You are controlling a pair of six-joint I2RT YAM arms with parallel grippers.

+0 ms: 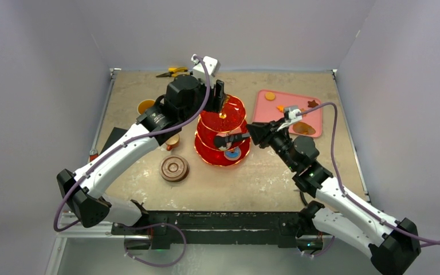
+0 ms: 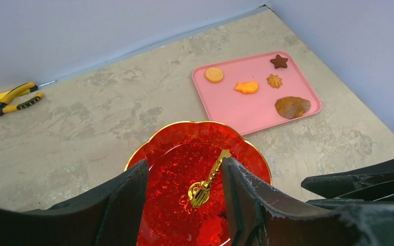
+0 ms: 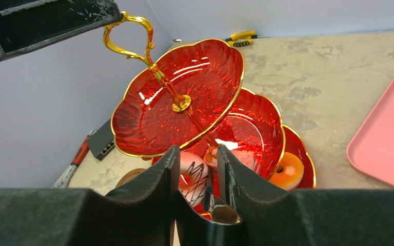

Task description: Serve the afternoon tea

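A red three-tier stand with gold rims (image 1: 223,117) is mid-table. Its gold handle (image 2: 218,169) shows between the fingers of my left gripper, which is open above the top tier. My right gripper is at the stand's right side, fingers part closed around a dark tool (image 3: 197,220) that reaches over the lower tiers. A pink donut with dark stripes (image 3: 192,177) is beside the tool, partly hidden. An orange donut (image 3: 287,171) sits at a lower tier, and a blue-topped piece (image 1: 232,153) shows on the lowest tier.
A pink tray (image 2: 236,113) with cookies and a brown pastry (image 2: 291,106) is back right. Left of the stand are an orange cup (image 1: 146,106), a smaller cup (image 1: 172,142) and a round brown lid-like piece (image 1: 174,168). Pliers (image 1: 173,72) lie at the back.
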